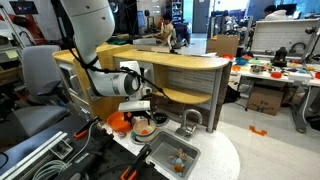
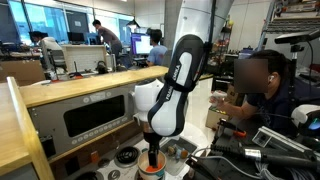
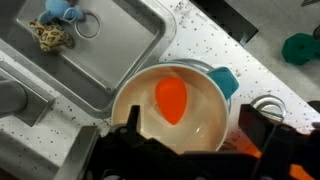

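A beige bowl (image 3: 140,95) with a teal handle or tab (image 3: 223,80) fills the middle of the wrist view. Inside it lies a smooth orange-red item (image 3: 171,98). My gripper is open over the bowl, its dark fingers (image 3: 133,143) spread to either side, and nothing shows between them. From the first exterior view, the bowl (image 1: 143,132) stands beside the sink with the white arm reaching down over it. The second exterior view shows the arm low above the bowl (image 2: 152,169); the dark gripper fingers are in plain sight there, reaching down to it.
Alongside the bowl is a metal sink (image 3: 92,62) holding a blue toy (image 3: 62,11) and a spotted toy (image 3: 50,36). A tap (image 1: 187,122) rises behind the sink. Left of the bowl sits an orange container (image 1: 119,122). Clear white counter (image 1: 217,155) lies right of the sink.
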